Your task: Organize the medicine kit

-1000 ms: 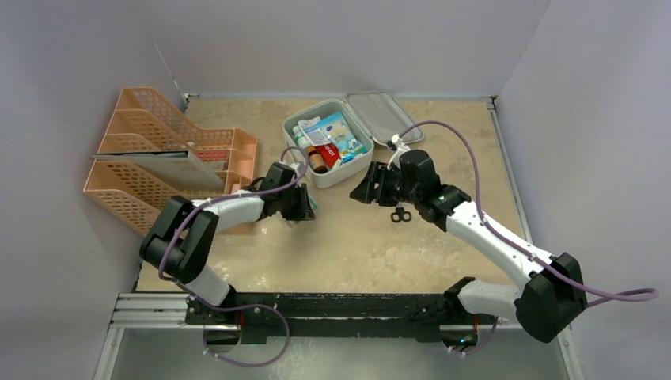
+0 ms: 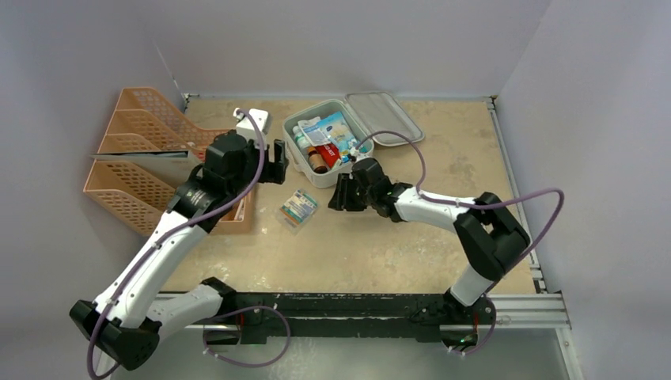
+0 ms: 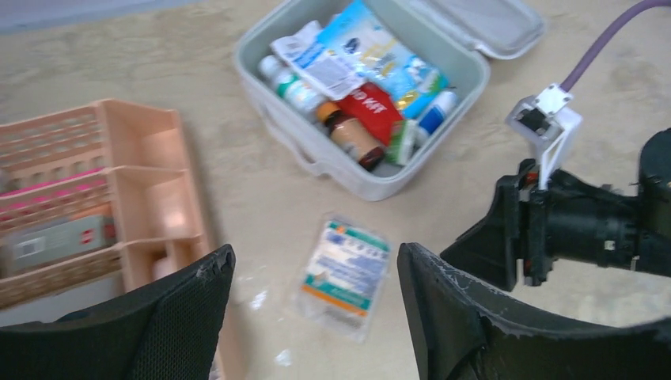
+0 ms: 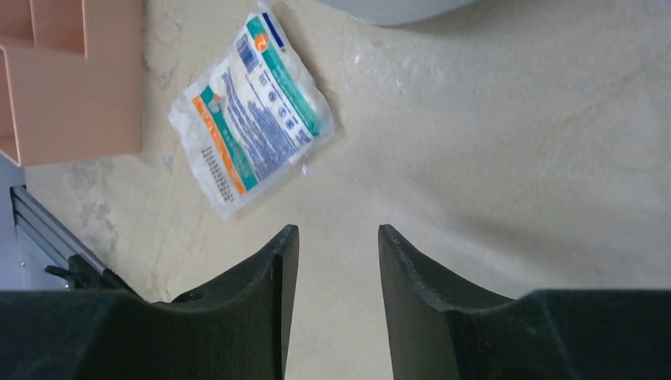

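A clear flat packet with orange and teal stripes (image 2: 298, 207) lies on the table between the organizer and the medicine box (image 2: 322, 179). Inside that open grey box are a brown bottle (image 3: 356, 140), white bottles, a red pack (image 3: 370, 109) and a blue bag (image 3: 372, 51). Raised over the organizer's right edge, my left gripper (image 2: 278, 162) is open and empty. My right gripper hangs low over bare table, to the right of the packet (image 4: 253, 119) and in front of the box. Its fingers stand apart with nothing between them.
The peach organizer (image 3: 150, 150) fills the left side, with a folder in it and small items in its compartments. Attached to the box, the lid (image 2: 385, 117) lies opened to the back right. Free table (image 2: 356, 257) spreads across the front middle.
My left arm has lifted and swung back-left, uncovering the packet. The right gripper has moved left and slightly forward toward the packet; its arm now covers the spot where the black scissors were seen earlier.
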